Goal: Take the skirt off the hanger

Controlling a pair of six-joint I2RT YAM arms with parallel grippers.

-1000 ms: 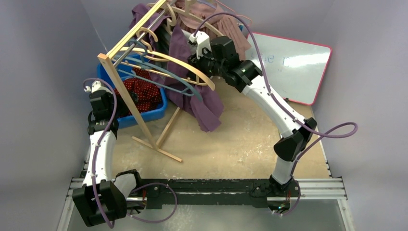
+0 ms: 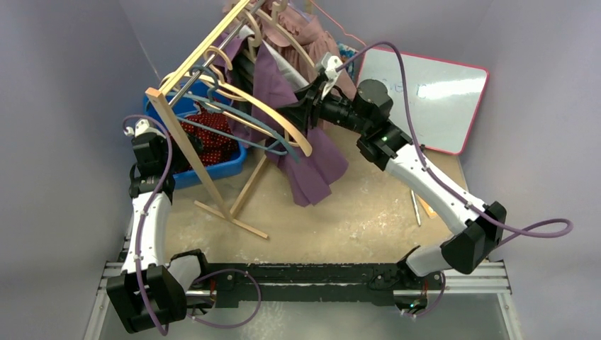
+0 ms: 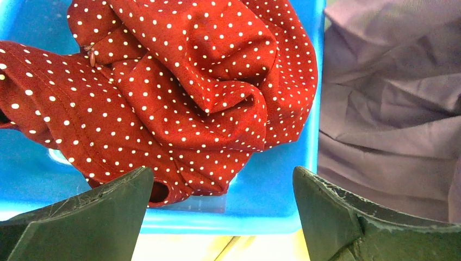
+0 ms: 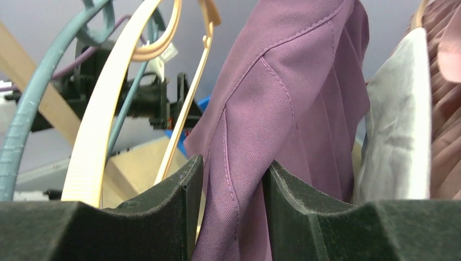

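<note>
A purple skirt (image 2: 312, 166) hangs among the hangers on the wooden rack, its lower part spread to the front right. My right gripper is shut on its seamed fabric, which fills the right wrist view's middle. Wooden and blue hangers (image 4: 98, 136) sit left of the fabric in that view. My left gripper is open over the blue bin (image 3: 255, 185), with red polka-dot cloth (image 3: 190, 70) lying in it and nothing between the fingers.
The wooden rack (image 2: 181, 142) stands left of centre, with pink and white garments (image 2: 312, 39) at the back. A whiteboard (image 2: 439, 113) lies at the back right. The table (image 2: 354, 219) is bare at the front.
My right arm has swung right and toward the front, and the purple skirt has shifted right with it, its lower part further out. The left arm is unchanged.
</note>
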